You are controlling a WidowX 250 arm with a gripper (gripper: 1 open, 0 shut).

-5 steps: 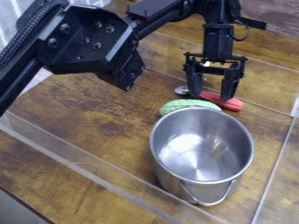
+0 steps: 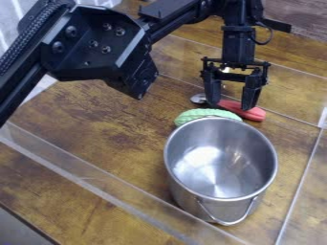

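My black gripper (image 2: 234,96) hangs open at the upper right, its fingers around or just above a red object (image 2: 247,112) with a silvery end to the left, like a utensil; whether they touch it I cannot tell. A pale green textured object (image 2: 205,118) lies just in front of that. A large steel pot (image 2: 220,196) with a wire handle stands empty in front of both.
The wooden tabletop (image 2: 76,163) is clear at the left. Transparent walls edge the work area at the lower left and right. The arm's bulky joint fills the upper left.
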